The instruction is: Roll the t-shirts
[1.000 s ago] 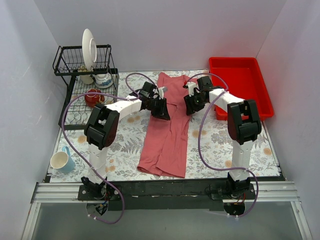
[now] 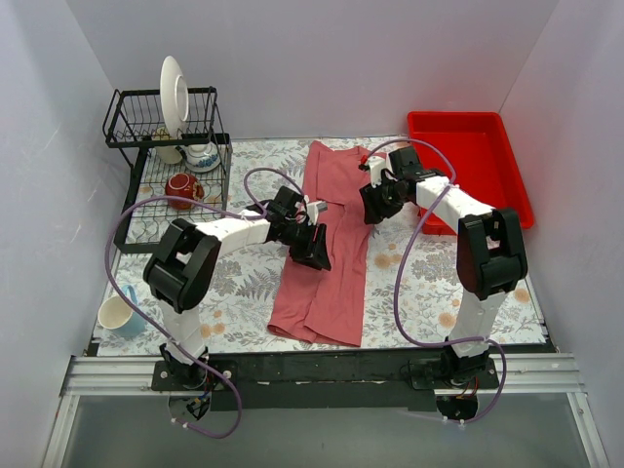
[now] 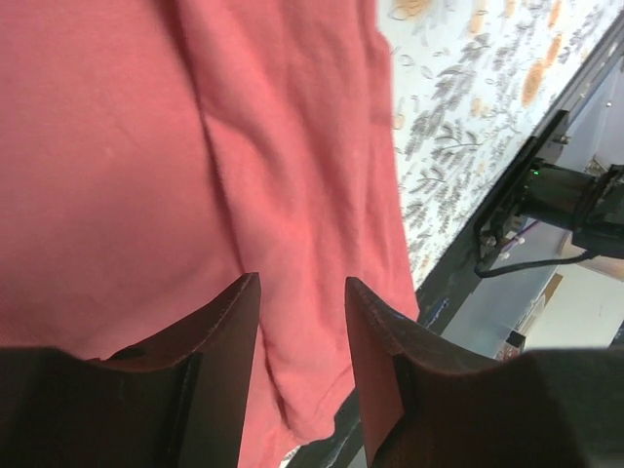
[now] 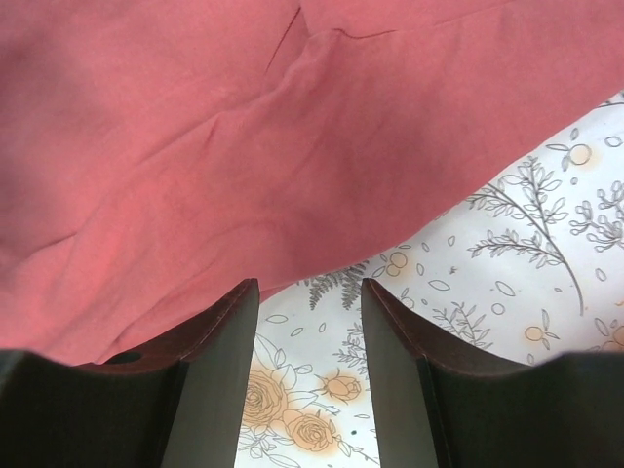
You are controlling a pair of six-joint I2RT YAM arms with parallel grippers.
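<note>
A red t-shirt [image 2: 327, 283] lies folded into a long strip on the patterned cloth, running from the back wall to the table's front edge. Over its middle, my left gripper [image 2: 320, 265] stands open; in the left wrist view the shirt [image 3: 292, 185] passes behind the fingers with nothing gripped. My right gripper [image 2: 374, 220] is at the shirt's right edge, higher up. Its fingers [image 4: 219, 341] are apart, and the shirt's edge [image 4: 331, 234] lies just beyond the tips with bare cloth between them.
An empty red bin [image 2: 453, 122] stands at the back right. The black dish rack [image 2: 175, 234] with plates, a teapot and a red mug [image 2: 183, 190] is at back left. A light blue mug [image 2: 119, 314] sits front left. Cloth right of the shirt is clear.
My left gripper drew back toward the front over the shirt. The right gripper moved only a little. The shirt looks unchanged.
</note>
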